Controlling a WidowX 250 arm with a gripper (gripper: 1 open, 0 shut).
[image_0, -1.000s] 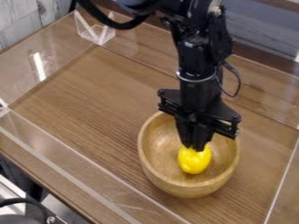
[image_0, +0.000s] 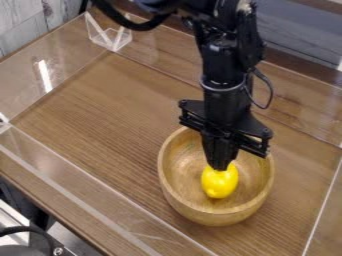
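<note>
A yellow object (image_0: 219, 182), rounded like a lemon or toy fruit, lies in a tan round bowl (image_0: 187, 192) on the wooden table. My black gripper (image_0: 221, 158) hangs from above over the back of the bowl, its fingertips just above the yellow object. The black housing hides the upper back of the bowl, and I cannot tell whether the fingers are open or shut.
The wooden table (image_0: 80, 130) is clear to the left of the bowl. A clear plastic piece (image_0: 110, 30) is at the back left. A dark cable runs at the lower left edge.
The gripper now sits a little farther left than a second ago. The yellow object stays in the bowl.
</note>
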